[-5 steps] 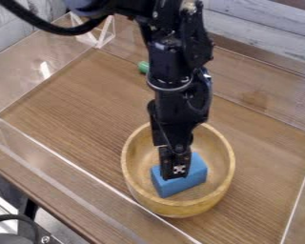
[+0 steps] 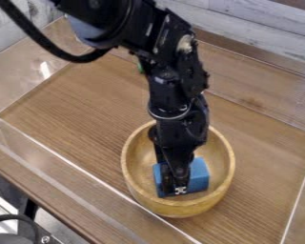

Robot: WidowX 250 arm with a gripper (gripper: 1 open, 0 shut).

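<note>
A light yellow-wooden bowl (image 2: 138, 177) sits near the front of the wooden table, with a blue block (image 2: 196, 176) inside it. The black arm reaches down from the top of the camera view, and its gripper (image 2: 177, 179) is low in the bowl, shut on the blue block. The fingers partly hide the block.
Bare table (image 2: 72, 114) lies to the left and right of the bowl. A small green object (image 2: 140, 66) is mostly hidden behind the arm at the back. A white board edges the back, and a black cable lies at the lower left.
The gripper has moved slightly within the bowl and closed on the blue block, which sits a little more upright or shifted than before.
</note>
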